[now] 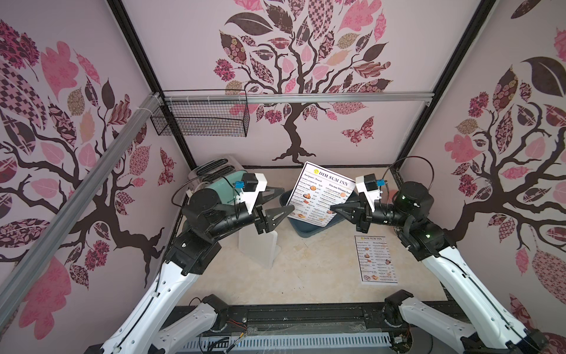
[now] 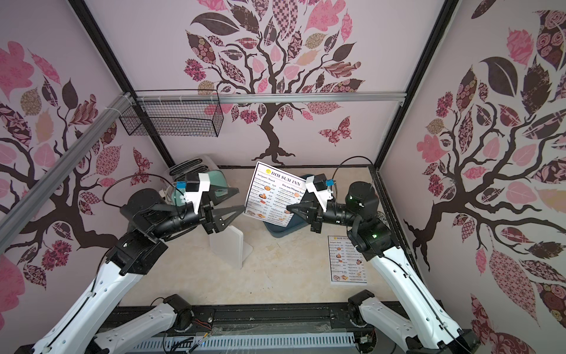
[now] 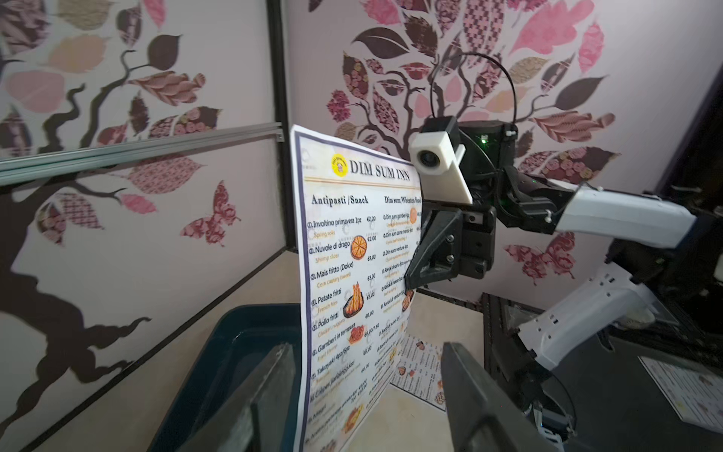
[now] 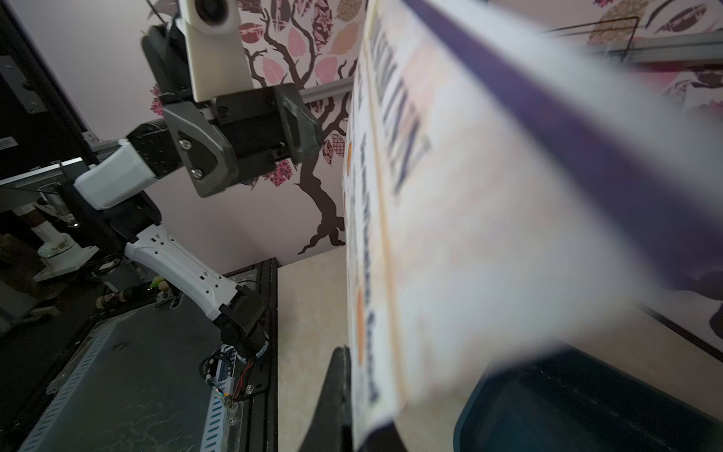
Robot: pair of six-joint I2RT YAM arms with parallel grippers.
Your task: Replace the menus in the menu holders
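A DIM SUM INN menu [image 1: 312, 191] [image 2: 271, 191] is held up in the air by my right gripper [image 1: 339, 209], shut on its right side; it fills much of the right wrist view. My left gripper [image 1: 281, 203] [image 2: 230, 203] stands open at the menu's left, fingers apart with nothing gripped; in the left wrist view the menu rises beyond the fingers. A second menu [image 1: 375, 259] lies flat on the table at the right. A pale upright menu holder [image 1: 256, 247] stands below my left gripper.
A dark blue tray [image 3: 226, 354] sits behind the raised menu. Grey and mint items [image 2: 215, 180] are at the back left, below a wire basket [image 1: 200, 118]. The front middle of the tabletop [image 1: 312, 277] is clear.
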